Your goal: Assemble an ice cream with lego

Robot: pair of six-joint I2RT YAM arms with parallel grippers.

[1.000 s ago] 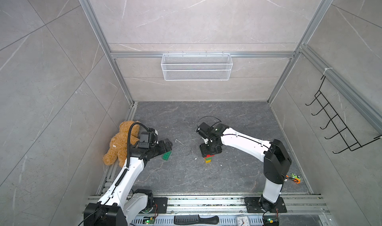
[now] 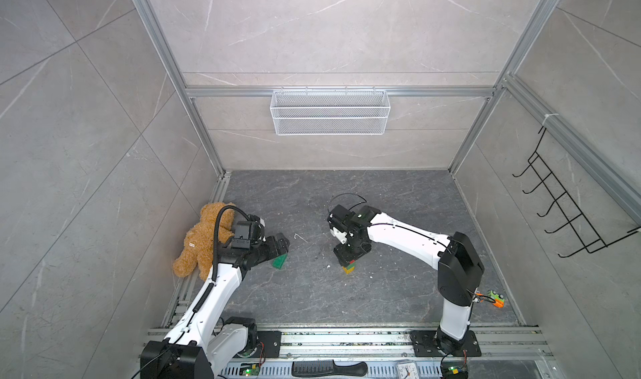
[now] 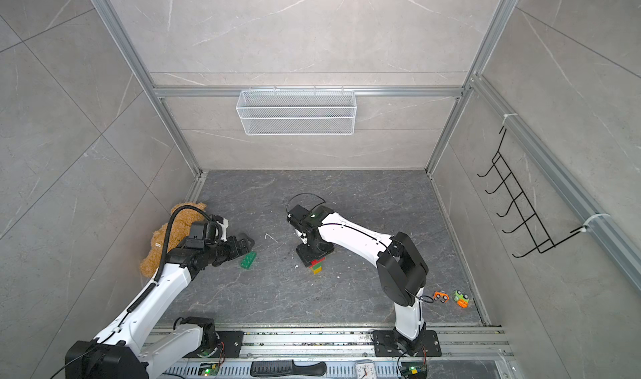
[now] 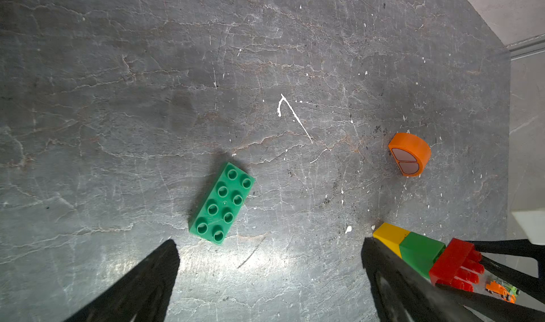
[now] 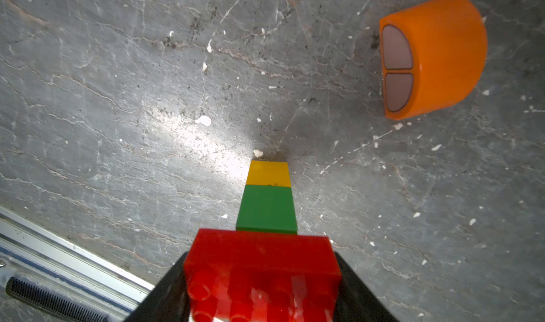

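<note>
The right gripper is shut on a red brick, its studs facing the wrist camera. A green block stands on a yellow block right at the red brick's far side, forming one column. Red and green appear to meet; whether they are pressed together I cannot tell. In the left wrist view, the left gripper is open and empty. Beyond its fingertips a long green brick lies studs up on the floor. An orange rounded block with a grey-pink pattern lies apart from the column.
A brown teddy bear sits by the left wall, behind the left arm. Small toy vehicles lie at the right front. A white mesh basket hangs on the back wall. The rear floor is mostly clear.
My right gripper has shifted slightly left and turned a little over the small column; less of the red brick shows from above. The left arm has stayed still.
</note>
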